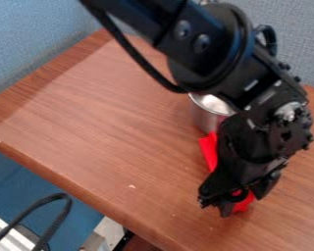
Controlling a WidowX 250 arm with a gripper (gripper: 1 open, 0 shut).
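A red object (208,150) lies on the wooden table at the right, largely hidden under my gripper (235,200), which is lowered over its near end. Whether the fingers are closed on it is hard to tell. Behind them stands a silver metal pot (207,116), partly covered by the arm.
The wooden table (87,123) is bare on the left and middle. Its left edge drops to a blue floor, with black cables (39,208) at the bottom left. Blue-grey walls stand behind.
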